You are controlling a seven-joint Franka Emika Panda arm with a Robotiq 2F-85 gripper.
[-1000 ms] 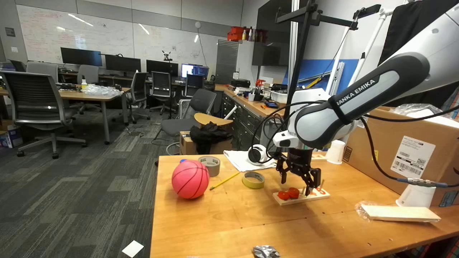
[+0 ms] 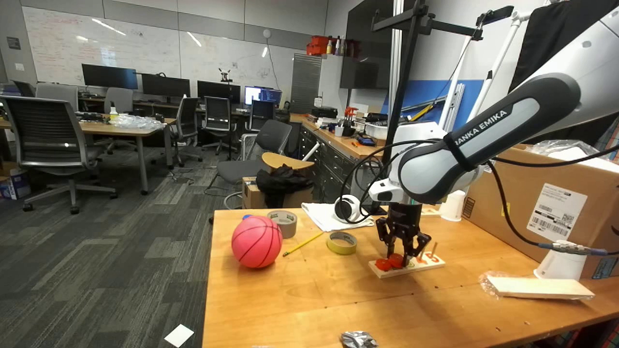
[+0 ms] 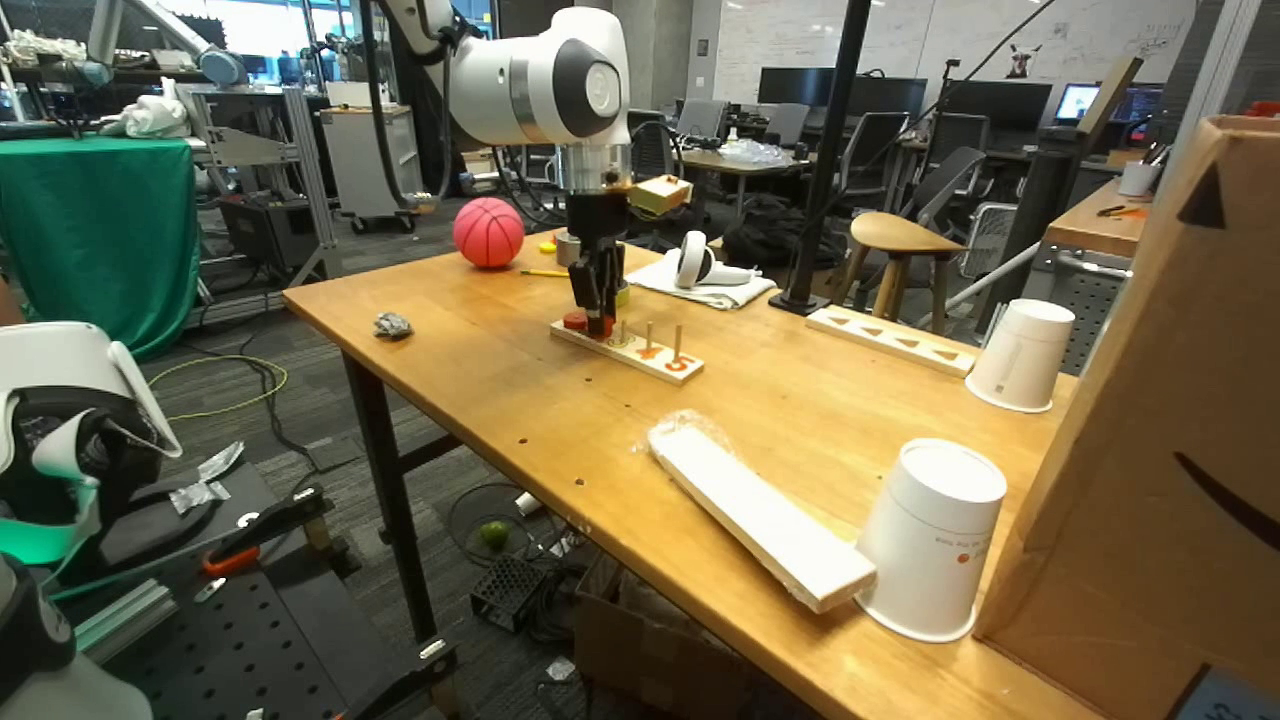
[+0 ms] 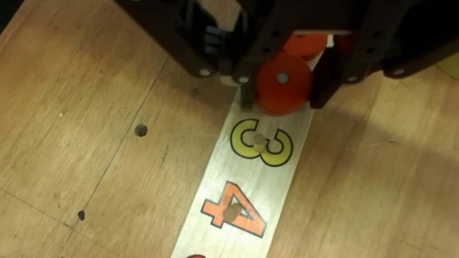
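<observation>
My gripper is lowered over the pegged number board (image 4: 241,172), shut on a round red disc (image 4: 284,92). One finger (image 4: 246,96) lies against each side of the disc. A peg tip shows in the middle of the disc, beside the board's yellow 3. Another red piece (image 4: 306,44) sits behind it, partly hidden by the gripper. The pegs at the 3 and the orange 4 are bare. In exterior view 1, the gripper (image 2: 398,258) stands over the board's left part, with the outer red piece (image 2: 383,264) to its left.
A pink ball (image 2: 257,241), a yellow tape roll (image 2: 342,243) and a pencil (image 2: 302,244) lie left of the board. White cups (image 3: 933,540) and a wrapped wooden piece (image 3: 758,510) stand toward the cardboard box (image 3: 1152,420). Table space in front of the board is clear.
My gripper has moved down in exterior view 1. Its fingers have come together from wide apart onto the red disc. The board looks nearly unmoved.
</observation>
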